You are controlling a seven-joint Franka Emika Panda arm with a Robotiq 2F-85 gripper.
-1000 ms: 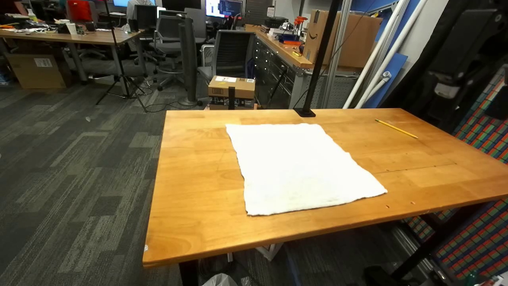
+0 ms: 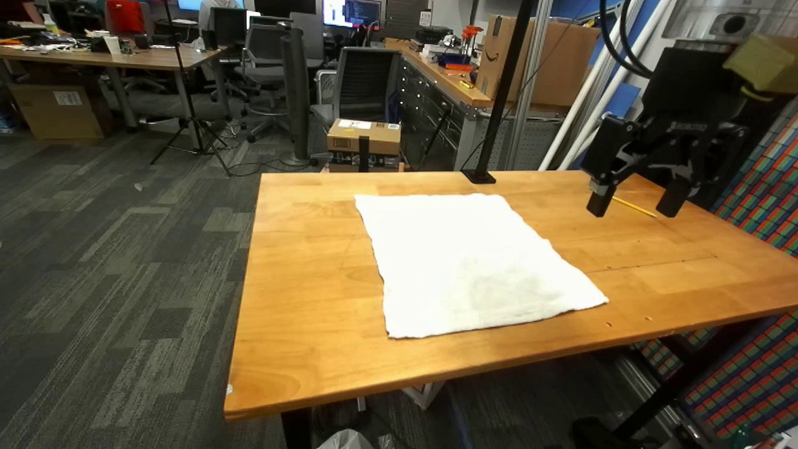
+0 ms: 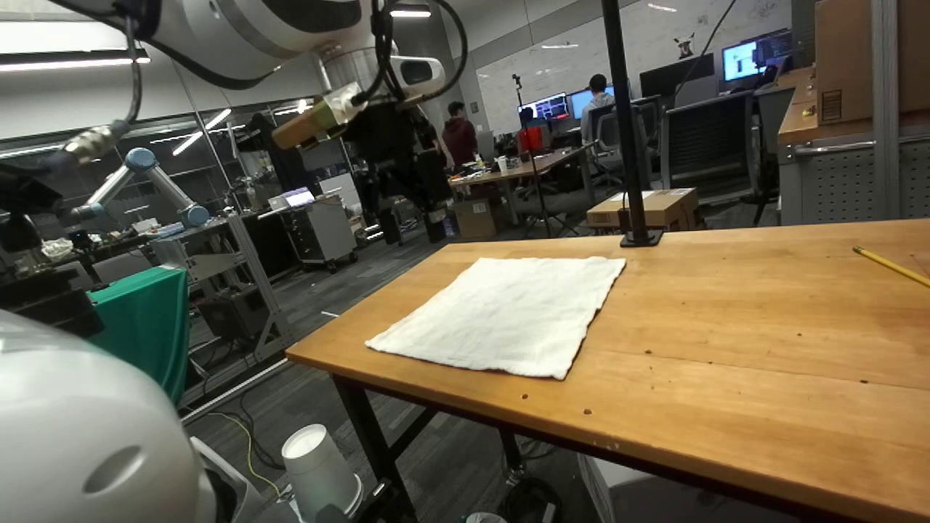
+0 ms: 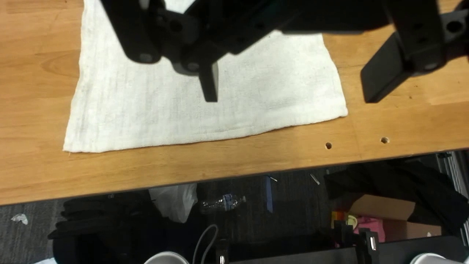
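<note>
A white cloth (image 2: 464, 262) lies flat and spread out on the wooden table, its edges slightly wavy. In exterior view 2 the same cloth (image 3: 514, 314) reaches close to the table's left end. My gripper (image 2: 632, 209) is open and raised above the tabletop, with nothing between its fingers. From the wrist, the gripper shows its fingers wide apart; the left fingertip (image 4: 209, 85) appears over the cloth (image 4: 263, 96), the right one over bare wood beyond the cloth's side. The gripper's body hides the far part of the cloth in that view.
A yellow pencil (image 3: 894, 266) lies on the table (image 3: 741, 349), well away from the cloth. A black post (image 2: 490, 120) stands at the table's back edge. Bare wood surrounds the cloth. Bags and a plastic bottle (image 4: 224, 202) lie on the floor below the front edge.
The cloth and pencil have not moved.
</note>
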